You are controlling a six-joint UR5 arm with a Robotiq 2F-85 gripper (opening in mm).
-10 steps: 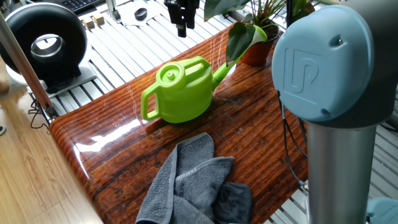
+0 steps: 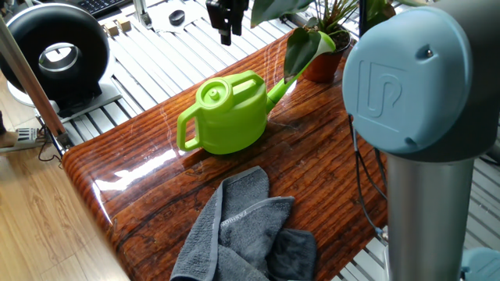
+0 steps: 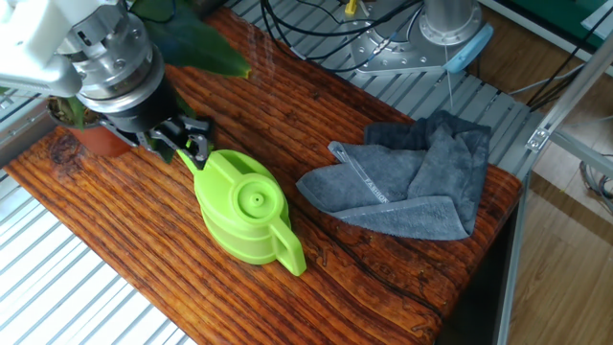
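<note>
A bright green watering can (image 2: 230, 117) stands upright on the dark, glossy wooden table (image 2: 141, 148), its spout pointing toward a potted plant. In exterior view 2 the can (image 3: 244, 216) shows its round lid and its handle toward the lower right. My black gripper (image 2: 226, 31) hangs at the top edge of exterior view 1, beyond the table's far edge in that picture. From the other side, the gripper (image 3: 198, 146) appears above the spout end, overlapping it; whether they touch is unclear. No object shows between its fingers, but how far apart they stand is hard to tell.
A crumpled grey towel (image 2: 242, 226) lies on the table beside the can. The plant's leaves (image 3: 196, 48) and terracotta pot (image 2: 322, 66) crowd the spout end. The arm's blue-capped joint (image 2: 410, 78) blocks the right of exterior view 1. Bare wood lies left of the can there.
The gripper's fingers have moved slightly to the left in exterior view 1. Something at the far left floor edge has shifted. Can, towel and plant have stayed put.
</note>
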